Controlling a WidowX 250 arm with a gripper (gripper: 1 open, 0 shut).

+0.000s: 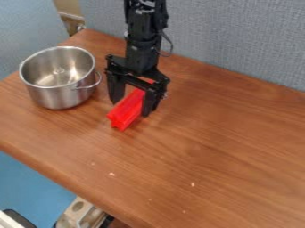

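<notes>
A red oblong block (127, 116) lies on the wooden table at the middle left, slanting away toward the back right. The black gripper (132, 89) hangs over its far part, its two fingers reaching down on either side of the block and hiding part of it. Whether they touch it is unclear. To the left stands a steel pot (57, 76) with a handle toward the gripper.
The wide wooden table (215, 160) is bare on the right and at the front. Grey padded panels (226, 40) close off the back. The table's left edge borders a blue surface with metal fittings at the lower left.
</notes>
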